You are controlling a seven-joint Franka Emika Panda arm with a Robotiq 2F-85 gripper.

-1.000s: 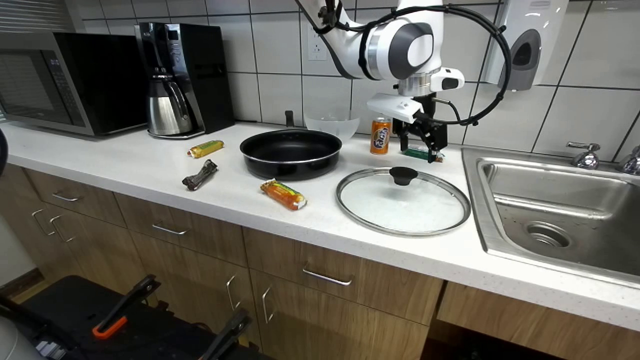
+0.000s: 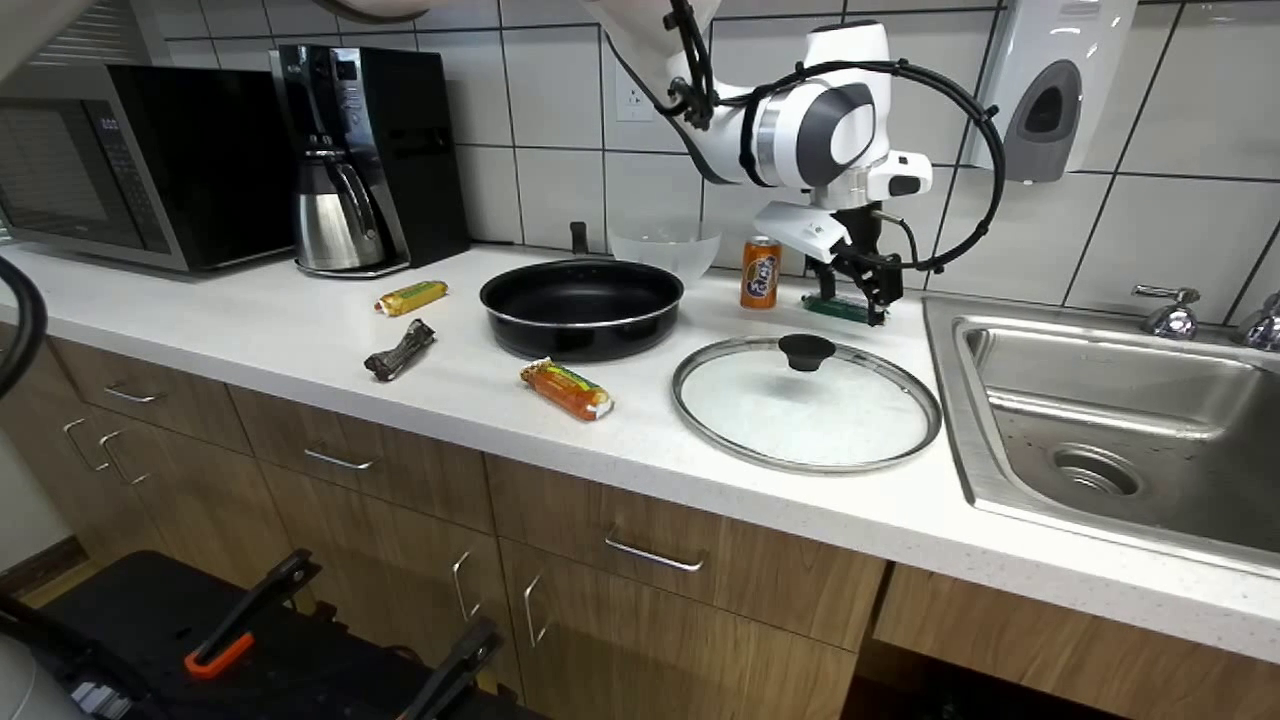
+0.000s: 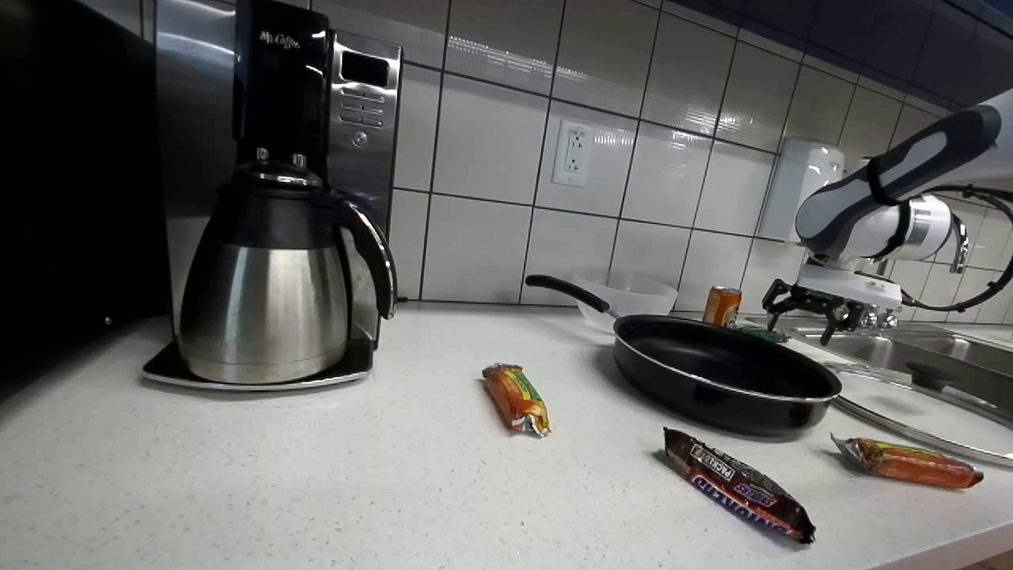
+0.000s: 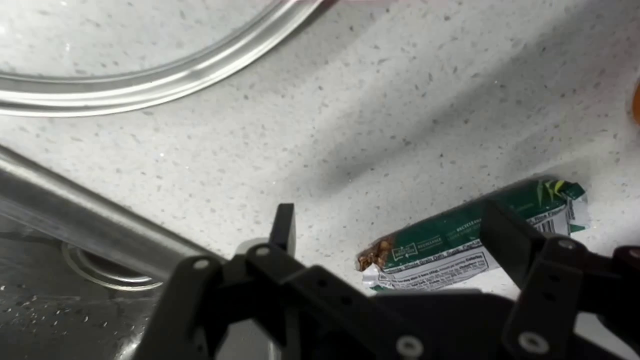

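Note:
A green-wrapped granola bar [image 4: 447, 240] lies flat on the counter between the soda can and the sink. Just above it my gripper stands open, one finger [image 4: 504, 240] overlapping the bar's right part in the wrist view and the other off its left end. Nothing is held. In exterior view 1, the gripper [image 2: 854, 306] points down over the bar [image 2: 836, 308], partly covering it. A dark bar [image 2: 399, 349] and two orange-yellow bars, one near [image 2: 567, 389] and one far [image 2: 411, 298], rest left and in front of the black pan [image 2: 583, 308].
The orange can [image 2: 759, 272] stands left of my gripper, with a clear bowl [image 2: 663, 248] behind the pan. A glass lid [image 2: 807, 414] lies in front of the gripper. The metal sink [image 2: 969, 408] borders on the right. Free counter stretches between the coffee maker [image 2: 420, 156] and pan.
My gripper has moved slightly to the right along the back of the counter and come a little lower over the green bar. The other objects have stayed put.

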